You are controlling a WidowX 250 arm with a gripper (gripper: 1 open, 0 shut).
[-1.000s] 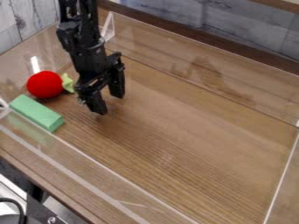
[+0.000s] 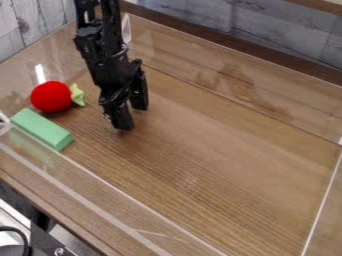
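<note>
My black gripper [image 2: 131, 108] reaches down from the top of the view to just above the wooden table, right of a red ball-like object [image 2: 51, 96]. A green block [image 2: 42, 129] lies at the left, below the red object. A small pale-green piece [image 2: 76, 95] sits beside the red one. The fingers are dark and overlap, so whether they are open or shut is unclear; nothing held shows.
The wooden table [image 2: 221, 165] is bare across the middle and right. A grey wall stands behind it. At the lower left is the table's edge, with a dark cable beyond.
The gripper has shifted and turned slightly, its fingertips now looking closer together and a little lower. The objects at the left have stayed where they were.
</note>
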